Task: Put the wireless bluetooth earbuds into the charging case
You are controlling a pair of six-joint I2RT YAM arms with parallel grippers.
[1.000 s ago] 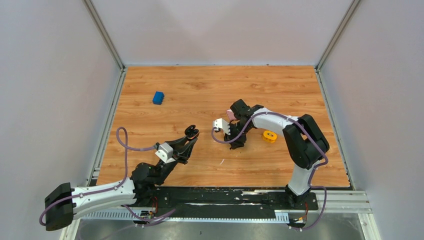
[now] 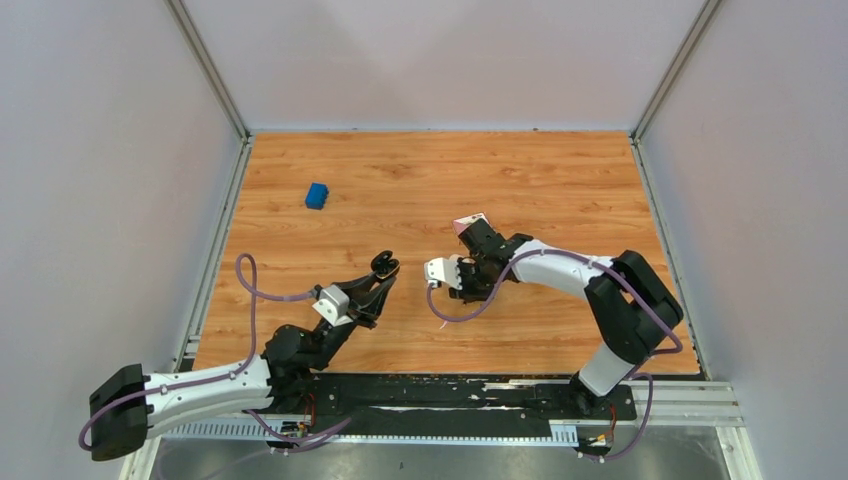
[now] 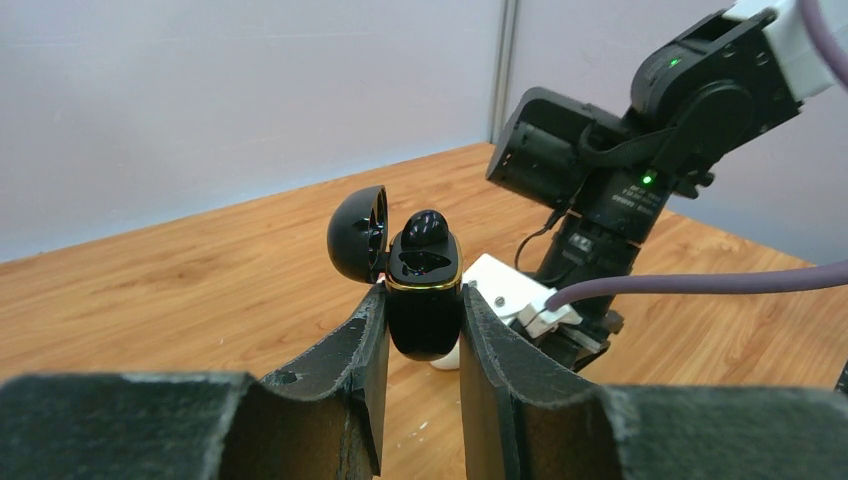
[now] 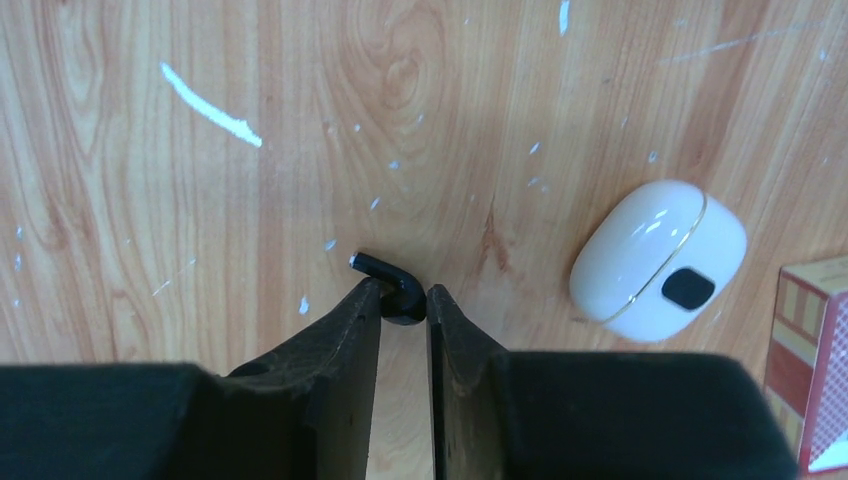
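My left gripper is shut on the black charging case (image 3: 424, 325), holding it upright above the table. The case's round lid (image 3: 357, 235) stands open to the left, and a dark rounded shape rises at the far side of its inside. In the right wrist view, a black earbud (image 4: 403, 301) with its stem pointing up-left is at the tips of my right gripper. One fingertip is on each side of it, the gap little wider than the bud. Whether they grip it firmly does not show. The arm hides it in the top view.
A white rounded case (image 4: 650, 262) lies right of the right fingers, with a pink-and-white box (image 4: 818, 365) beyond it. A blue block (image 2: 317, 196) sits at the back left. The table's middle between both grippers is clear.
The right arm is now nearer the table's front, its elbow farther right, and it covers the yellow ring seen before. The left arm and the case stay still.
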